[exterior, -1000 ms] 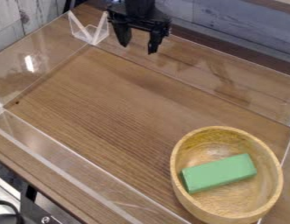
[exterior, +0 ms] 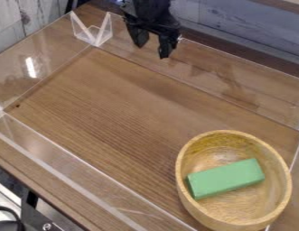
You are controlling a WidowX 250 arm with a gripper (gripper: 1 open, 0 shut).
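My black gripper (exterior: 152,38) is at the top centre, over the back of the wooden table, open, with nothing visible between its fingers. A round yellow bowl (exterior: 198,151) sits at the front right, holding a green rectangular block (exterior: 224,178).
The wooden tabletop (exterior: 116,108) is bare through the middle. A clear plastic bracket-like piece (exterior: 91,29) stands at the back left, left of my gripper. Walls border the back, and clear rails run along the table's sides.
My gripper has shifted slightly right and turned over the last second. The bowl and green block have not moved.
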